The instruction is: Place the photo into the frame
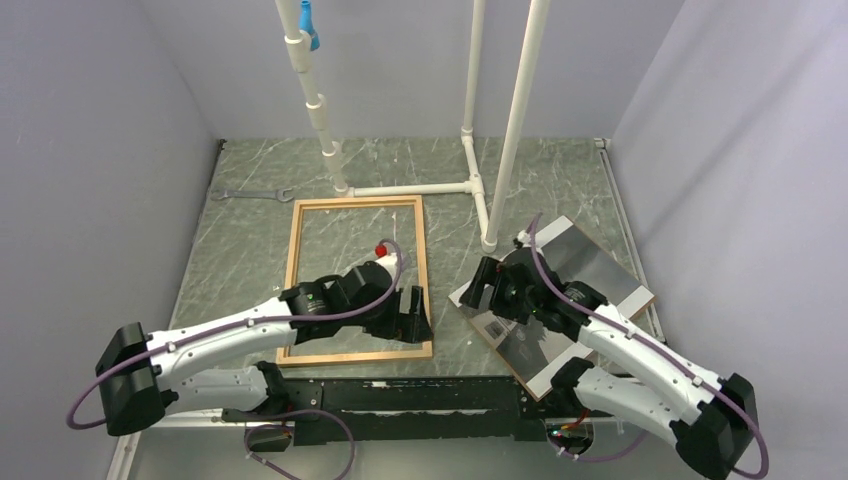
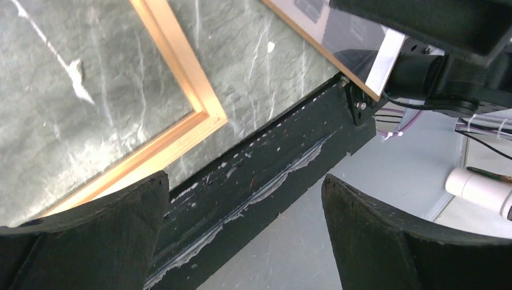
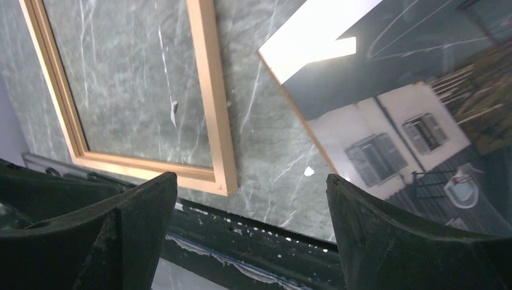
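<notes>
An empty wooden frame lies on the left half of the grey marbled table. To its right, turned at an angle, lies the glossy photo panel with white borders; its front corner reaches the table's front edge. Over the frame's front right corner, my left gripper is open with nothing between its fingers. My right gripper hangs open at the photo panel's left corner, above the gap between panel and frame. In the right wrist view the photo panel shows reflections, and the wooden frame stands left of it.
White pipes stand behind the frame and between it and the photo panel. A wrench lies at the back left. A dark rail runs along the table's front edge. Free table surface lies at the back right.
</notes>
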